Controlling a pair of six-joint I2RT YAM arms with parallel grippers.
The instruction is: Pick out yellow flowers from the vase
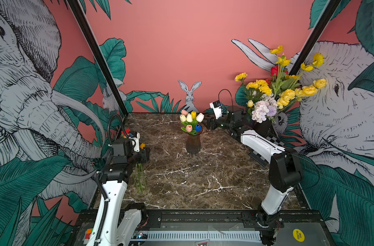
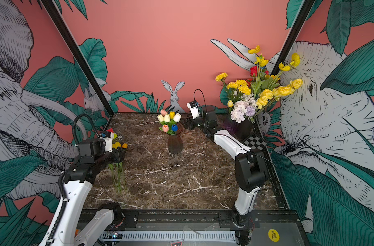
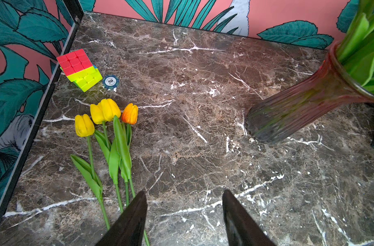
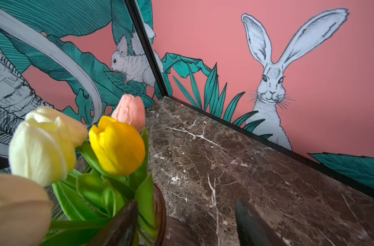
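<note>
One yellow tulip (image 4: 117, 145) stands in the dark glass vase (image 1: 193, 144), among white, pink and blue ones. Close to the bouquet's right side, my right gripper is partly open; the yellow bloom is ahead and left of its fingers, and the gap between them shows part of the vase and tabletop. Several yellow tulips (image 3: 105, 110) lie on the left of the table, beside an orange-yellow one (image 3: 129, 114). Above their stems hovers my left gripper, partly open, empty between the fingers. The vase's base (image 3: 269, 123) rests on the table.
A Rubik's cube (image 3: 80, 69) and a poker chip (image 3: 110, 82) are at the back left. On the right, a dark vase (image 1: 262, 128) holds a large mixed bouquet (image 1: 277, 88), close behind my right arm. The front middle of the table is clear.
</note>
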